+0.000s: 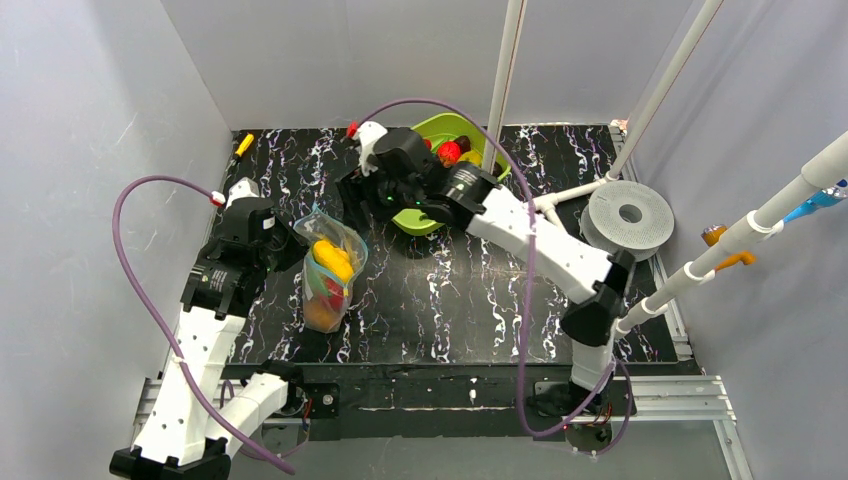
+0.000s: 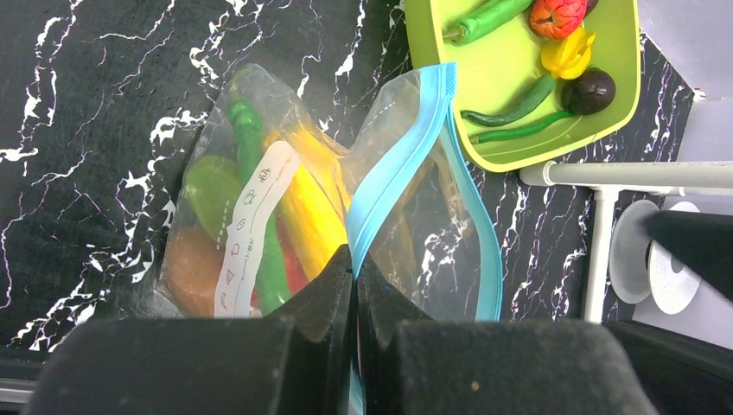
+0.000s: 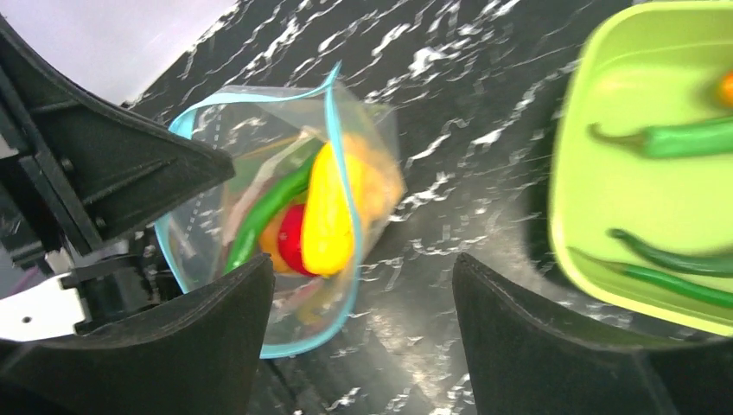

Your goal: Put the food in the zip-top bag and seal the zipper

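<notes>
The zip top bag (image 1: 330, 300) stands open on the counter, holding a yellow food (image 3: 333, 207), a green pepper (image 3: 268, 212), a red one (image 3: 292, 238) and others. My left gripper is shut on the bag's blue-edged rim (image 2: 393, 173). My right gripper is above and beside the bag, part open, with nothing seen between its fingers. The green bin (image 1: 420, 225) behind holds more food, including green peppers (image 3: 674, 138), a red item (image 1: 449, 153) and a dark round one (image 2: 588, 91).
White pipes (image 1: 570, 192) stand at the right with a grey roll (image 1: 625, 235). A yellow-handled tool (image 1: 243, 145) lies at the back left. The front middle of the counter is clear.
</notes>
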